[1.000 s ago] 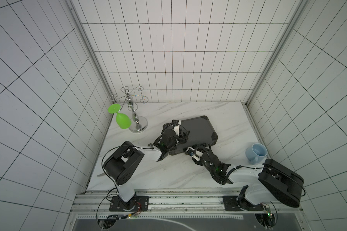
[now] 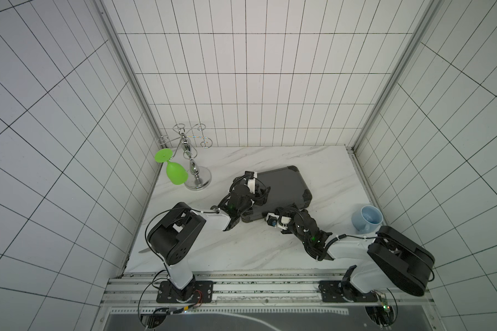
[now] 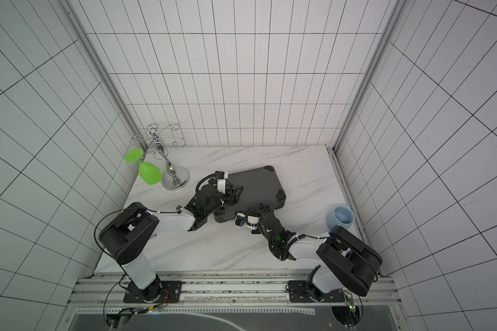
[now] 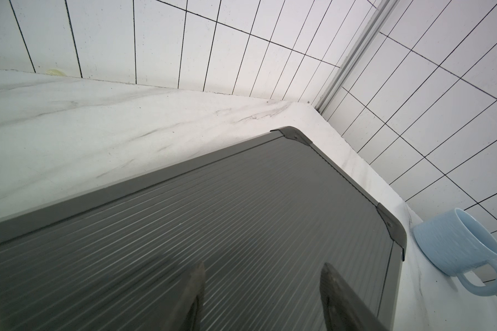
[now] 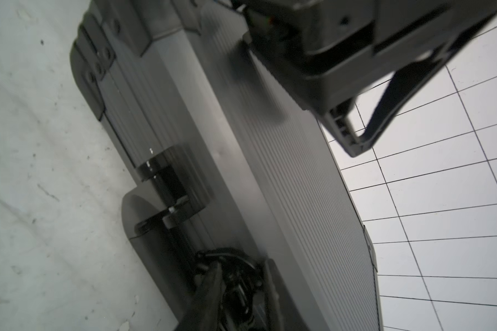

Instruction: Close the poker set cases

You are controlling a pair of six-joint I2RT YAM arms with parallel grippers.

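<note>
The dark grey poker case (image 2: 286, 184) lies flat on the table, its ribbed lid (image 4: 248, 209) up. Over the lid's left part, my left gripper is open with nothing between its fingers. In the right wrist view the case's front side shows, with a carrying handle (image 5: 154, 253) and its bracket. Close to that front side, just past the handle, my right gripper is part open. A dark latch-like part (image 5: 237, 289) appears between its fingers; whether they touch it is unclear. The left arm's gripper body (image 5: 325, 60) looms above the lid there.
A chrome rack (image 2: 197, 177) with a green goblet (image 2: 176, 172) hanging on it stands at the left. The light blue mug (image 2: 366, 219) sits at the right, near the right arm. Behind and to the right of the case the table is free.
My right gripper has shifted slightly along the case's front edge, and its wrist has turned a little. The left arm has barely moved. The case stays in place.
</note>
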